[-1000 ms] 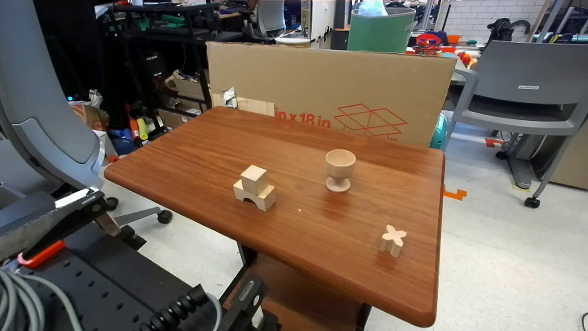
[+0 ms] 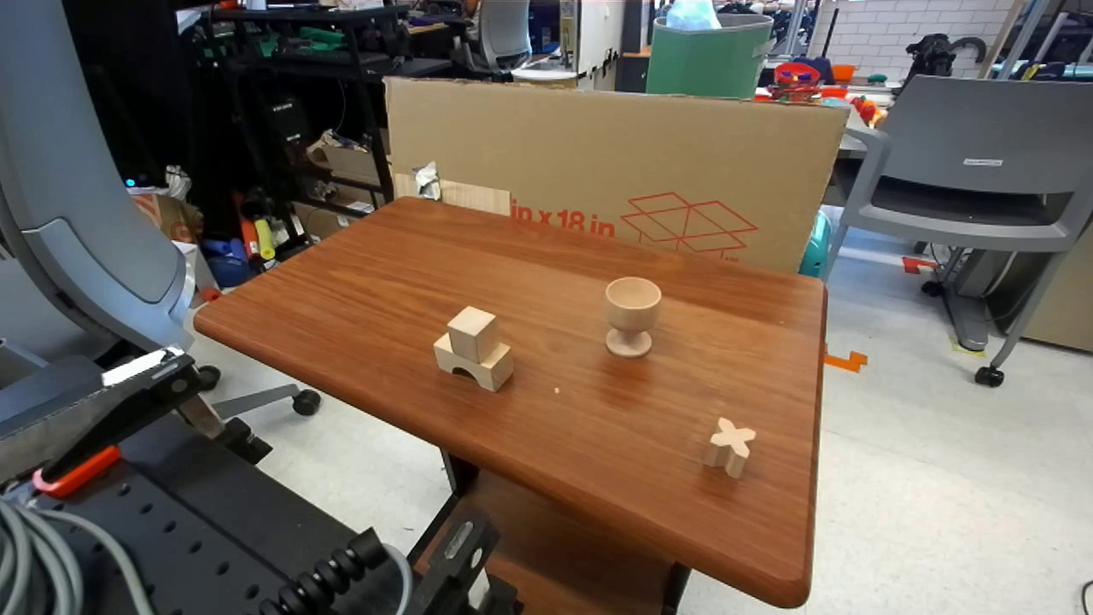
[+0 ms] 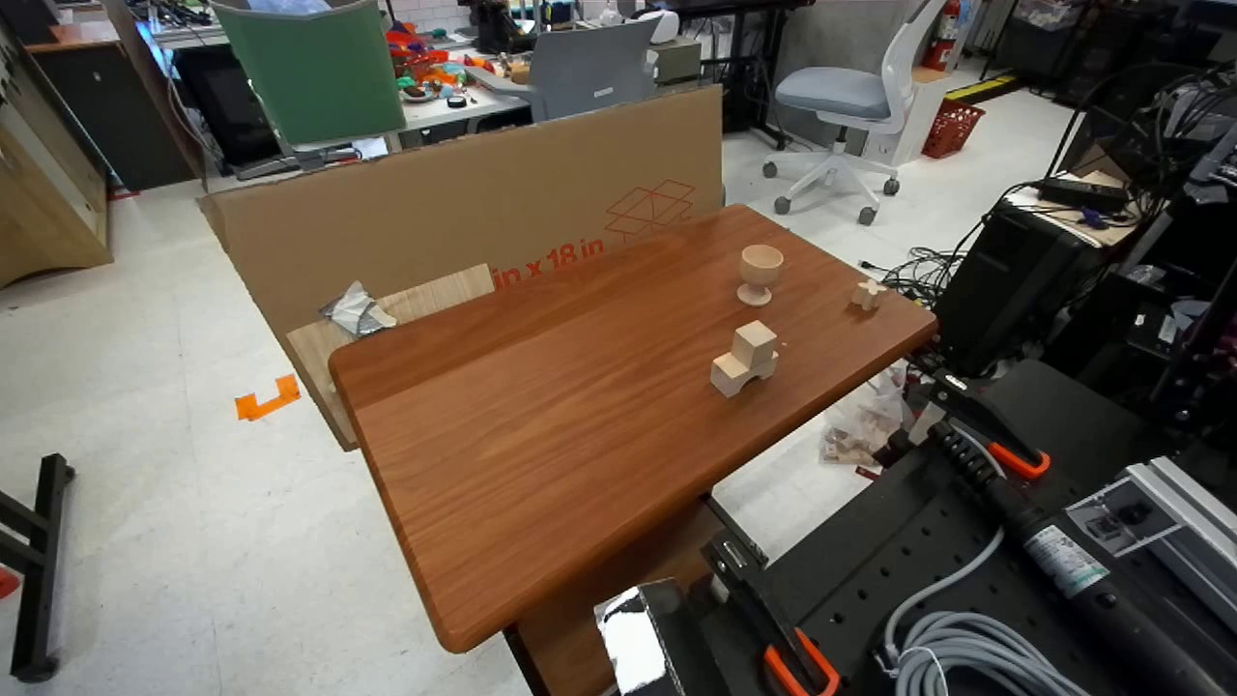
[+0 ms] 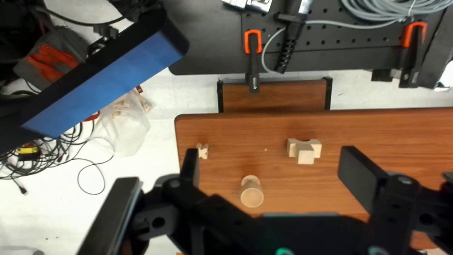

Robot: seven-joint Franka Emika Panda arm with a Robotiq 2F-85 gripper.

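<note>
On the wooden table a pale cube rests on top of an arch-shaped block. A wooden goblet stands upright behind and to the right of them, in exterior view 1. Nearer the table's right corner is a small X-shaped wooden piece. My gripper shows only in the wrist view, high above the table. Its fingers are spread wide, and nothing is held between them. The blocks, goblet and X piece all lie below, apart from the fingers.
Cardboard stands upright along the table's far edge. A black perforated bench with clamps and coiled cable borders the near side. Much of the tabletop is bare, widest at the left in exterior view 2.
</note>
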